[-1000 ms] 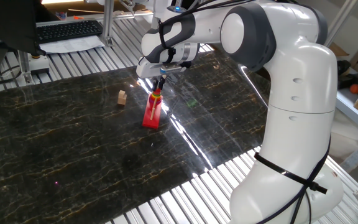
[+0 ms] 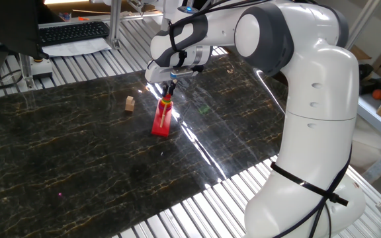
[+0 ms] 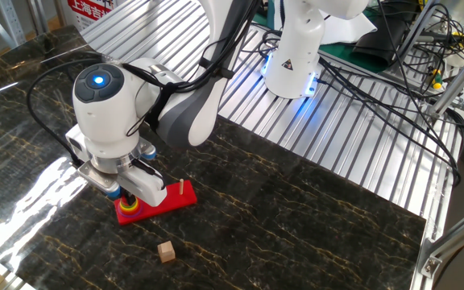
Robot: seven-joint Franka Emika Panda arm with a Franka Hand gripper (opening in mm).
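Note:
A red board lies on the dark marbled table, with a thin bare wooden peg standing near one end. Yellow and red rings are stacked at its other end; a yellow one shows in exterior view 1. My gripper points down right over that stack, its dark fingertips at or just above the top ring. In exterior view 2 the hand covers most of the gripper. How far apart the fingers are, and whether they touch a ring, cannot be made out.
A small wooden block lies apart from the board, and the same block shows in exterior view 2. Much of the dark table is bare. A keyboard sits beyond it on the slatted metal surface.

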